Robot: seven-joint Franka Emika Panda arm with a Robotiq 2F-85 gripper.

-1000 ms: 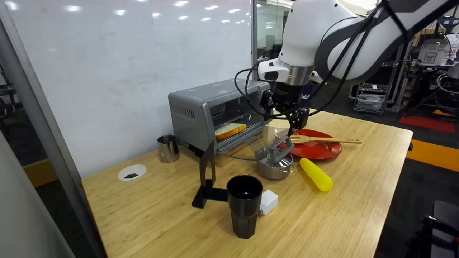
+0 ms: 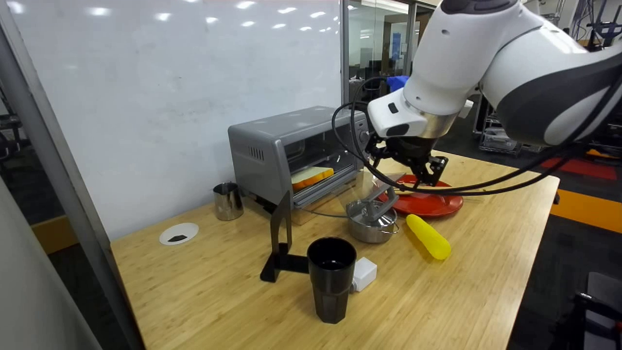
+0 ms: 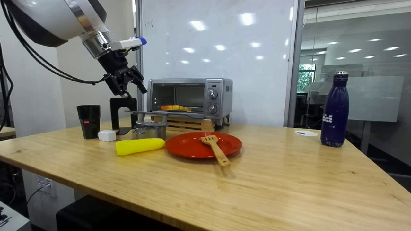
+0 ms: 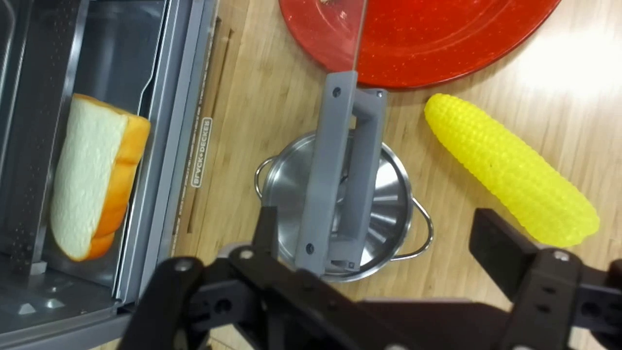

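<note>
My gripper stands open above the pot, with its two fingers (image 4: 494,242) wide apart. Exterior view 2 shows the gripper (image 3: 133,91) raised off the table, left of the toaster oven (image 3: 225,94). A grey bar handle (image 4: 320,175), apparently on the oven's lowered glass door, lies over the lidded steel pot (image 4: 385,227). No object is held between the fingers. Inside the open oven rests a bread slice (image 4: 87,175) with an orange crust. A yellow corn cob (image 4: 513,169) lies on the table beside the pot. A wooden slotted spatula (image 3: 215,148) rests on the red plate (image 3: 185,144).
Near the front in exterior view 1 stand a black cup (image 2: 331,280), a white block (image 2: 365,273) and a black stand (image 2: 284,245). A steel pitcher (image 2: 227,201) is beside the oven. A purple bottle (image 3: 334,111) stands far right; the table's front right is clear.
In exterior view 1, my arm and gripper have moved right and nearer the camera, and the hand has tilted. The finger that overlapped the grey handle now appears clear of it. The table objects look unmoved.
</note>
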